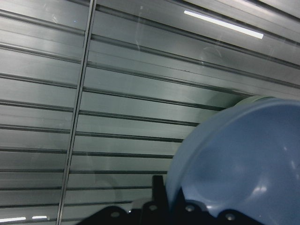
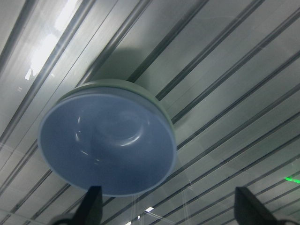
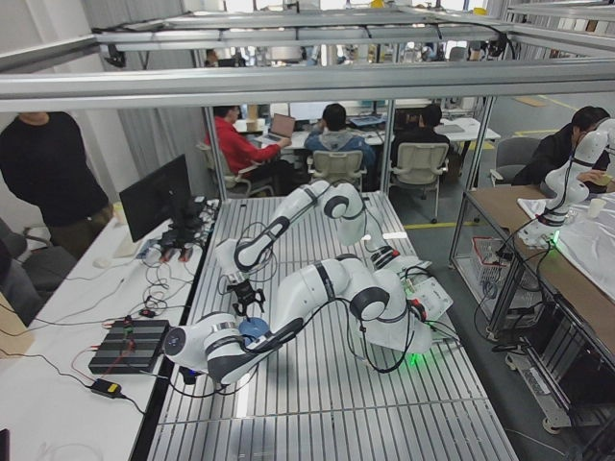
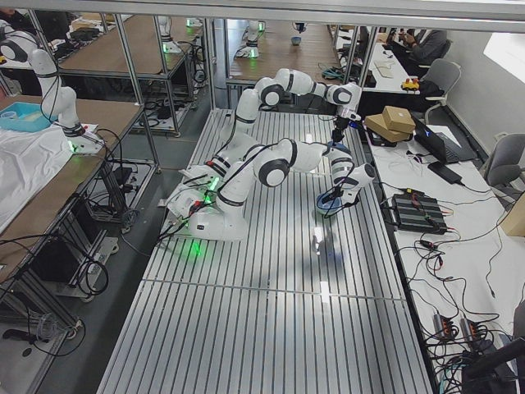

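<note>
A blue bowl (image 2: 107, 140) sits in or on a pale green bowl (image 2: 120, 85) on the slatted metal table, slightly askew. In the left wrist view my left gripper is at the rim of a second blue bowl (image 1: 239, 164), its dark fingers on either side of it, gripping it. The right wrist view shows my right gripper open above the table near the bowls, with nothing between its fingers.
The slatted table (image 4: 246, 336) is clear at the front. A white side desk (image 3: 58, 413) with a monitor, power units and cables runs alongside. Another robot arm stands at a neighbouring brown table (image 3: 504, 202).
</note>
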